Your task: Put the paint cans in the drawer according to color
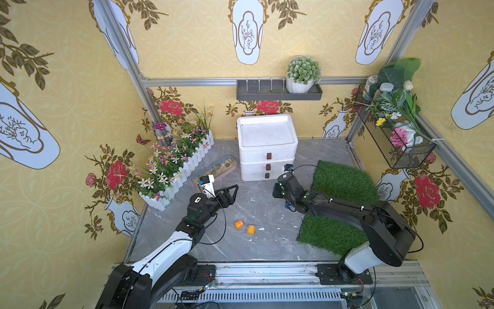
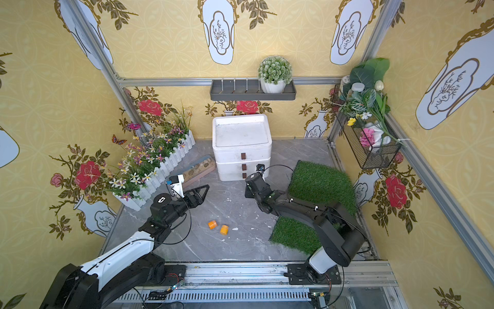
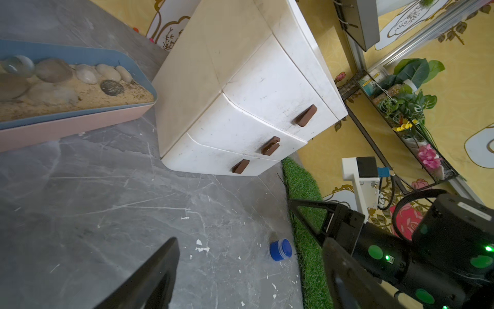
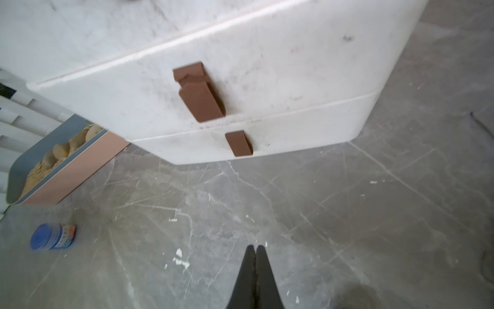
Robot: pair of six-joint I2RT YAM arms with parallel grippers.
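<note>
The white drawer unit [image 1: 267, 149] stands at the back with its brown-handled drawers closed. Two orange paint cans [image 1: 238, 224] [image 1: 250, 229] lie on the grey floor in front, between the arms. In the left wrist view a blue can [image 3: 281, 249] stands beside the grass; the right wrist view has a blue can [image 4: 51, 235] standing near the sand tray. My left gripper [image 1: 232, 193] is open and empty, left of the drawer front. My right gripper is shut with nothing visible between its fingers, just in front of the drawers and apart from the handles.
The sand tray [image 1: 221, 167] sits left of the drawers, by the white-fenced flowers [image 1: 172, 175]. Green turf [image 1: 342, 180] covers the right side under my right arm. A wire basket [image 1: 393, 136] hangs on the right wall. The front middle floor is clear around the cans.
</note>
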